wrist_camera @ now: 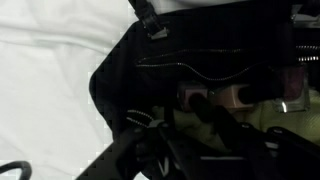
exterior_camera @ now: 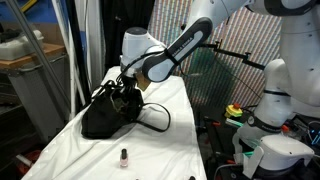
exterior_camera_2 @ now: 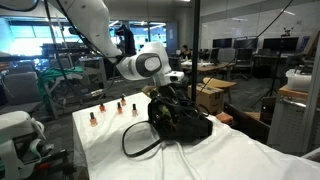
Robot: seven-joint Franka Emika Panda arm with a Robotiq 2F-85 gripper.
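Note:
A black bag (exterior_camera: pixel 100 118) stands on the white-covered table, with its strap trailing to the right. My gripper (exterior_camera: pixel 128 94) is down at the bag's mouth, partly hidden by the bag and arm. Inside the bag, the wrist view shows small pinkish bottles (wrist_camera: pixel 232 97) with dark caps in front of a zip pocket. The dark fingers (wrist_camera: pixel 150 138) reach in from the bottom of that view, close to the bottles. Shadow hides the gap between them, so I cannot make out whether a bottle is held.
A small reddish bottle with a dark cap (exterior_camera: pixel 124 158) stands alone toward the table's front. Several similar bottles (exterior_camera_2: pixel 93 119) are spread over the table's far side from the bag. White cloth (exterior_camera_2: pixel 215 155) around the bag is mostly clear.

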